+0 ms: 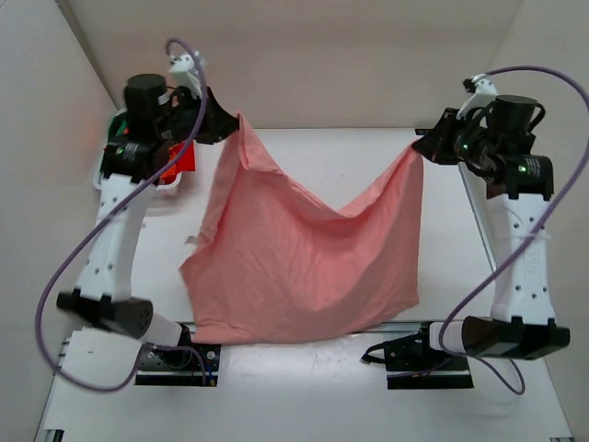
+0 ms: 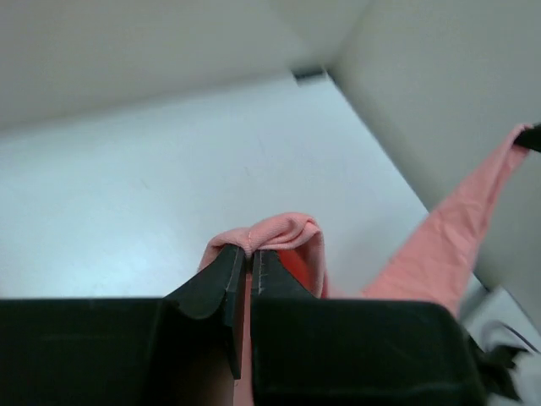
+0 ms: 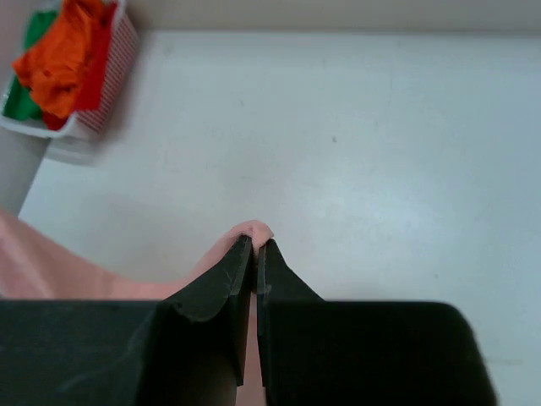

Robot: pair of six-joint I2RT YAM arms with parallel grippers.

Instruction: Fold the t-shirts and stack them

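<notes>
Between my two raised grippers hangs a pink t-shirt (image 1: 304,249), its upper edge sagging in the middle and its lower part spread toward the table's front edge. My left gripper (image 1: 232,126) is shut on one corner; in the left wrist view a bunched fold of the shirt (image 2: 275,233) sticks out past the fingertips. The opposite corner is pinched by my right gripper (image 1: 419,150), with a thin fold of pink cloth (image 3: 252,230) showing at its tips in the right wrist view. Whether the lower hem touches the table cannot be told.
A white basket (image 3: 108,76) holding orange, red and green cloth (image 3: 63,63) stands at the back left, partly behind my left arm in the top view. The white table (image 1: 322,166) is otherwise bare.
</notes>
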